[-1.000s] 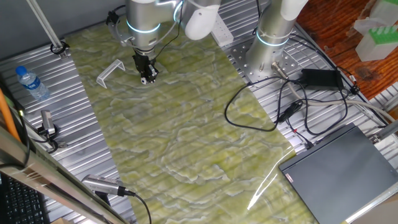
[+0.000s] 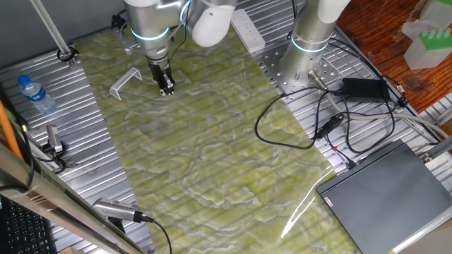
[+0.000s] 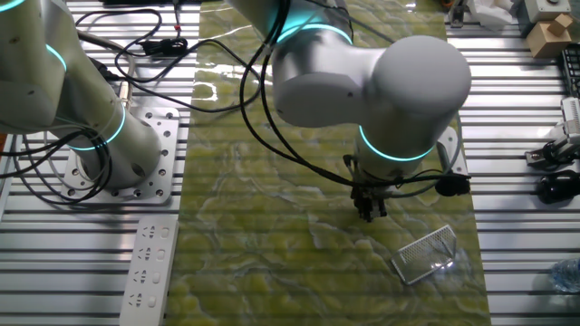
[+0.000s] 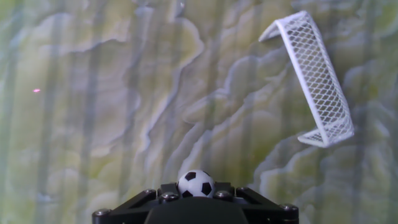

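A small black-and-white soccer ball (image 4: pixel 196 183) sits between the fingers of my gripper, which flank it closely on both sides; the fingers look shut on it. In exterior view 1 the gripper (image 2: pixel 167 92) is low over the green marbled mat, a short way right of a small white goal (image 2: pixel 126 83). The wrist view has the netted goal (image 4: pixel 314 78) at upper right, clear of the fingers. Exterior view 2 shows the gripper (image 3: pixel 369 214) up and left of the goal (image 3: pixel 426 255); the ball is hard to make out there.
Bare green mat (image 2: pixel 205 162) spreads across the middle. Beyond its left edge stands a water bottle (image 2: pixel 37 94). A power strip (image 2: pixel 247 31), looped black cables (image 2: pixel 286 146) and a closed laptop (image 2: pixel 388 197) lie along the right side.
The arm above the gripper has swung left in exterior view 1, and its tilt has changed. The fingertips have shifted only slightly; the goal has stayed in place.
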